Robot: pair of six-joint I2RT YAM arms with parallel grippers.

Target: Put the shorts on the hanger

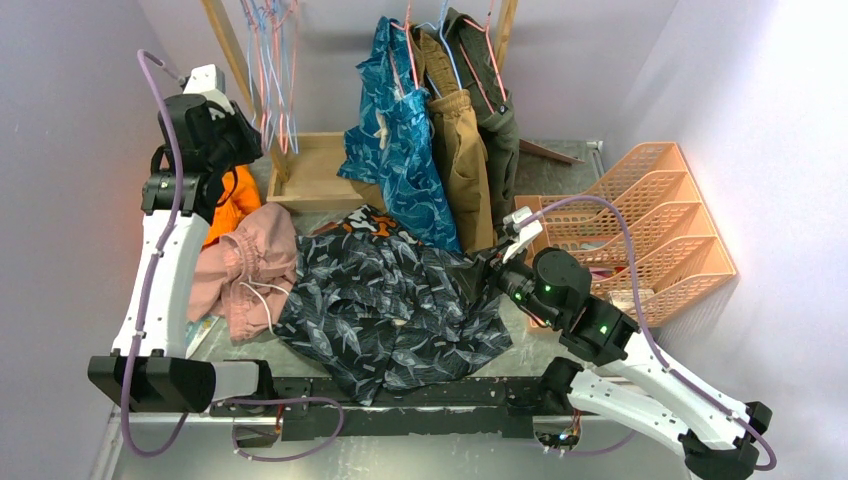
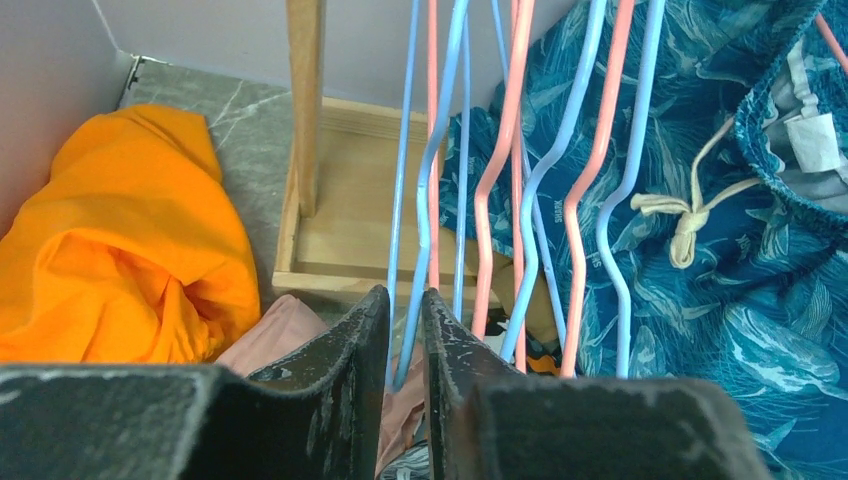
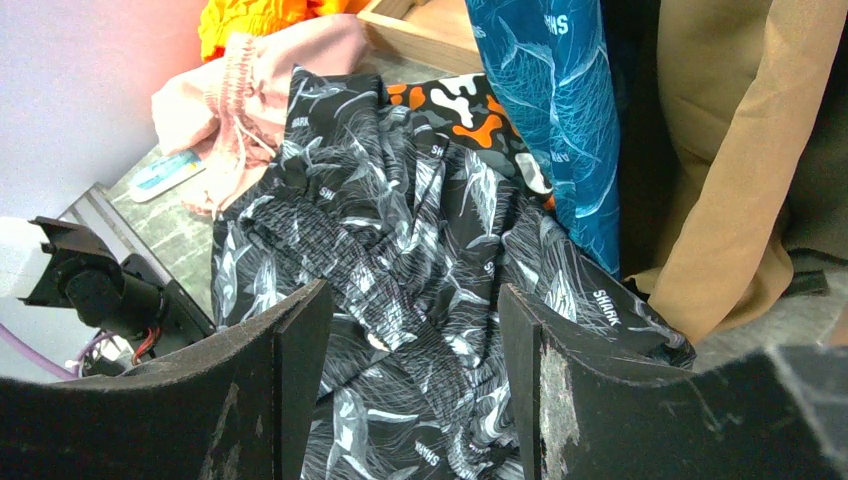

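Note:
Black shorts with a grey leaf-like print [image 1: 400,310] lie spread on the table, and they fill the middle of the right wrist view. Pink and blue hangers [image 1: 272,60] hang in a bunch at the back left. My left gripper is part open at the bunch's near side. The end of one blue hanger [image 2: 422,230] passes between its fingers, with a gap showing around it. Over the right part of the shorts, my right gripper is open, nothing held between its fingers.
Blue patterned shorts [image 1: 415,150], brown trousers [image 1: 462,150] and a dark green garment [image 1: 490,110] hang on the rack. Pink shorts [image 1: 245,265] and an orange cloth [image 2: 130,240] lie at left. An orange slotted bin [image 1: 690,240] stands at right.

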